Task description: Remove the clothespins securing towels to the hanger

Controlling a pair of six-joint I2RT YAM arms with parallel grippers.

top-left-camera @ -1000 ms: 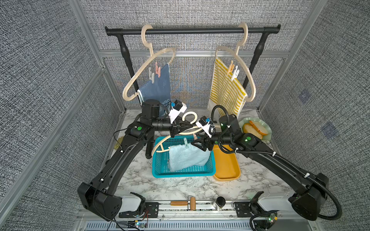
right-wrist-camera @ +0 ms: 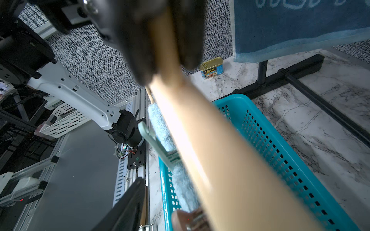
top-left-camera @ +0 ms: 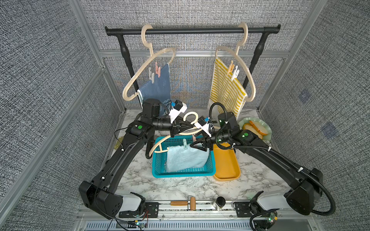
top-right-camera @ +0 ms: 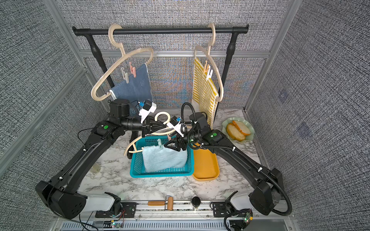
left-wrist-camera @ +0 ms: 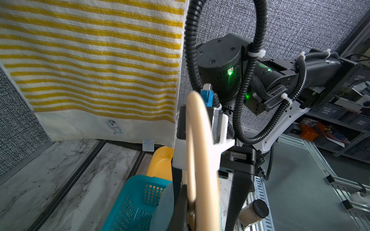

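Note:
Held over the teal basket is a beige hanger with a light blue towel on its lower bar. My left gripper is shut on the hanger below its hook; the right wrist view shows dark fingers on both sides of the beige bar. A mint clothespin and a pink clothespin clip the towel. My right gripper is beside the pink pin with its fingers apart; whether they straddle the pin is hidden.
On the rack hang a navy towel and a yellow-striped towel, each on its own hanger with two clothespins. An orange tray adjoins the basket. A bread plate is at right. At the front of the table lie a wooden-handled tool and a dark-lidded jar.
My right gripper has shifted slightly left and toward the pink pin. The held hanger and towel have swung a little left. The left arm has barely moved.

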